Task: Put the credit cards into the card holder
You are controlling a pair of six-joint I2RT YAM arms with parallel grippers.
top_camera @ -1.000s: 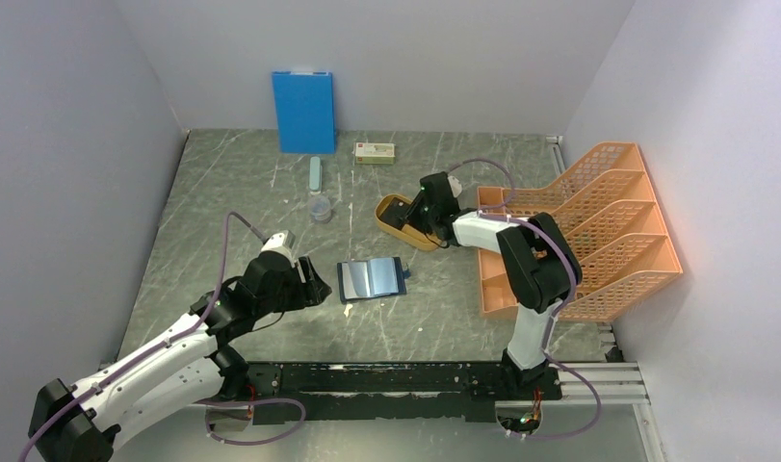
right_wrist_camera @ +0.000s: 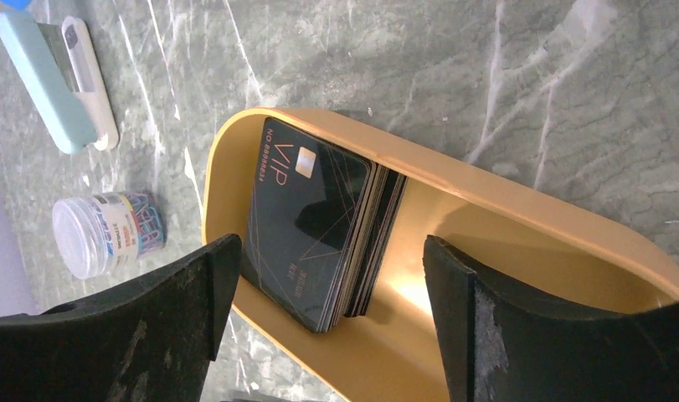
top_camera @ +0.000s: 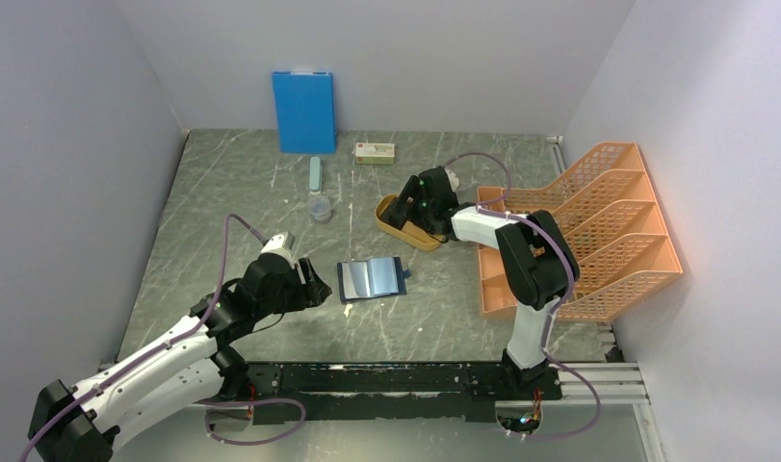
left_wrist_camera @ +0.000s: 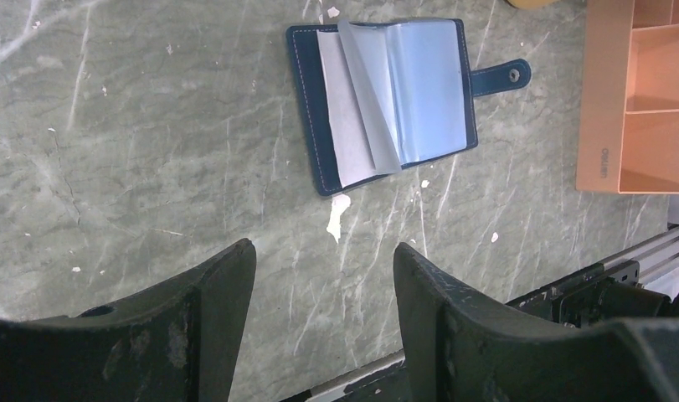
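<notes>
Black credit cards (right_wrist_camera: 306,222) lie stacked at one end of a yellow oval tray (right_wrist_camera: 520,201). Over that tray, my right gripper stands open with nothing between its fingers; the cards appear below and between them in the right wrist view. The dark blue card holder (left_wrist_camera: 312,109) lies unfolded on the table, its clear sleeves (left_wrist_camera: 428,88) spread and one sleeve standing partly up. To the left of the holder, my left gripper is held apart from it, its fingers parted and empty.
An orange slotted rack (top_camera: 579,241) fills the right side. To the left of the tray is a small clear jar (top_camera: 320,208); farther back are a pale blue case (top_camera: 315,174) and a little box (top_camera: 375,153). A blue panel (top_camera: 304,112) leans at the back. The table's left side is clear.
My right gripper has moved slightly left and back over the tray, now covering the cards in the top view. The left arm looks almost unmoved.
</notes>
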